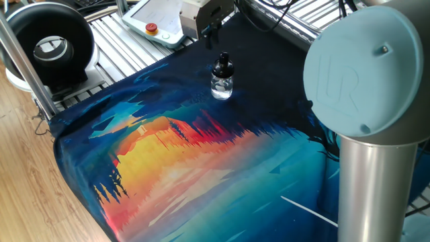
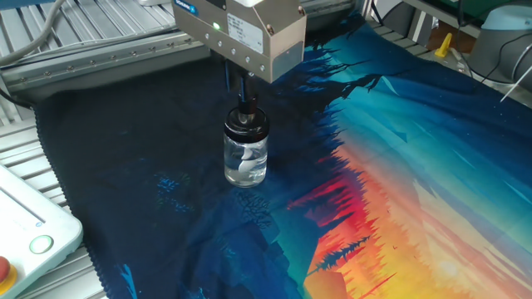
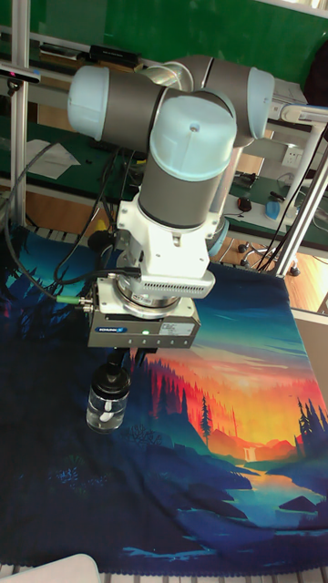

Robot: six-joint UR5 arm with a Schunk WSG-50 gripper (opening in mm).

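Observation:
A clear glass bottle with a black dropper cap stands upright on the dark part of the printed cloth. Clear liquid and a whitish shape show inside the bottle. My gripper hangs above the cloth, pointing down, with its two dark fingers apart and nothing seen between them. In exterior view 1 the gripper is up beyond the bottle, clear of its cap. From exterior view 3, a fingertip overlaps the bottle's cap, and the gripper body sits above it.
The cloth, printed with a sunset landscape, is otherwise bare. A teach pendant with a red stop button lies on the slatted metal table at the edge. A black, round-holed object stands at the left. Cables hang near the arm.

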